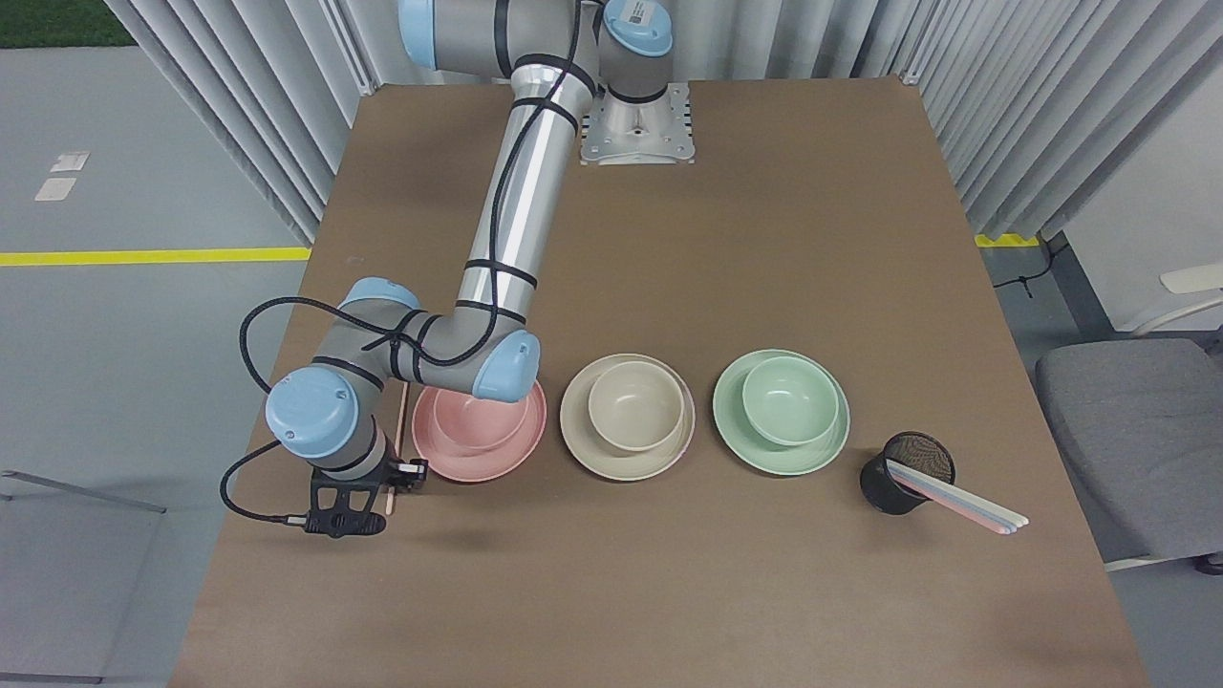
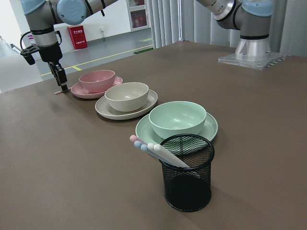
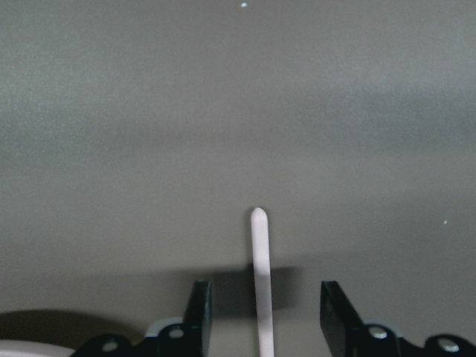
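A pale pink chopstick (image 3: 262,260) lies on the table beside the pink plate (image 1: 482,461). In the wrist view my gripper is open, its two fingers either side of the chopstick with gaps between. In the left view the gripper (image 2: 64,87) is low at the table by the pink plate, which holds a pink bowl (image 2: 97,78). A cream bowl (image 1: 635,401) sits on a cream plate (image 1: 619,466), and a green bowl (image 1: 791,396) on a green plate (image 1: 780,459).
A black mesh cup (image 2: 187,191) at the right holds several pale chopsticks (image 1: 957,497), leaning out over its rim. The front and back middle of the table (image 1: 665,585) are clear.
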